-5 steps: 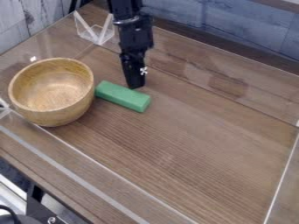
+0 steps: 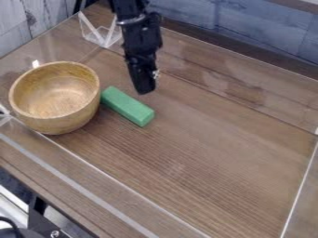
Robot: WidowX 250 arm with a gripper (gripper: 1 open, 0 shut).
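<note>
My gripper is a dark arm end reaching down from the top centre, low over the table just behind a green block. Its small fingertips are hard to make out. The green block lies flat on the wooden table, angled beside a large wooden bowl.
The bowl takes up the left side of the table. The right half and front of the table are clear. A dark edge runs along the back right, and another shows at the lower left corner.
The green block is turned somewhat more steeply, its near end a little lower in view. The gripper has shifted slightly and stays behind the block.
</note>
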